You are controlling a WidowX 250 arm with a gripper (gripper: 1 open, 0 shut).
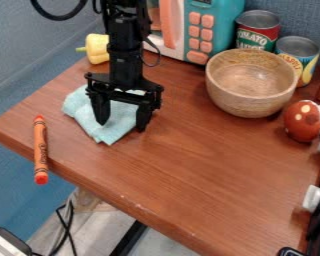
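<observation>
My black gripper is low over a light teal cloth on the wooden table, its fingers pointing down onto the cloth. Whether they are shut on the fabric is hard to tell. An orange crayon lies to the left, near the table's edge. A tan bowl sits to the right of the gripper.
Behind are a yellow pepper, a teal toy microwave, a tomato can and another can. A red round toy and black appliance parts line the right edge. The front middle is clear.
</observation>
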